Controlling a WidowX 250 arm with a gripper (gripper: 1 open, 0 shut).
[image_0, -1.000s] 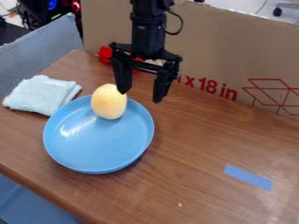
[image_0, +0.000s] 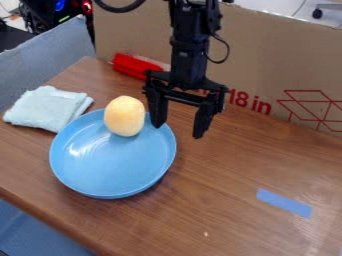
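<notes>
A black gripper (image_0: 179, 118) hangs over the table just behind and right of a round yellow object (image_0: 124, 116), its two fingers pointing down and spread apart, nothing visible between them. The yellow object rests on the upper part of a blue plate (image_0: 111, 165) at the left of the table. A folded pale cloth (image_0: 47, 108) lies left of the plate.
A red item (image_0: 134, 65) sits at the back, partly behind the arm, against a cardboard box wall (image_0: 274, 70). A strip of blue tape (image_0: 283, 203) is on the wooden table (image_0: 241, 175), whose right half is clear.
The gripper has moved down and slightly to the right over the last second. The plate, yellow object and cloth have not moved.
</notes>
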